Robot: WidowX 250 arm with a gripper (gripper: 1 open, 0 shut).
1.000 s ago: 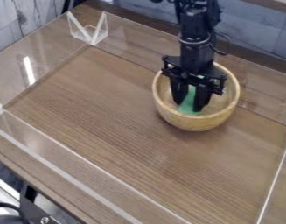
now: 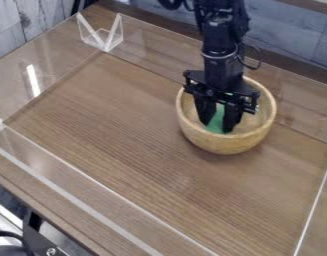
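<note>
A tan wooden bowl [image 2: 217,139] sits on the table at right of centre. Inside it is a green object [image 2: 210,116], mostly covered by my black gripper [image 2: 221,115], which reaches down from the top with its fingers within the bowl around that object. Whether the fingers are closed on the green object I cannot tell, as the dark parts overlap.
The wooden table [image 2: 92,140] is clear to the left and front. A clear V-shaped plastic piece [image 2: 102,35] stands at the back left. Grey panels border the back, and a dark cable lies at the bottom left corner.
The gripper has shifted slightly left within the bowl. The bowl stays in about the same place.
</note>
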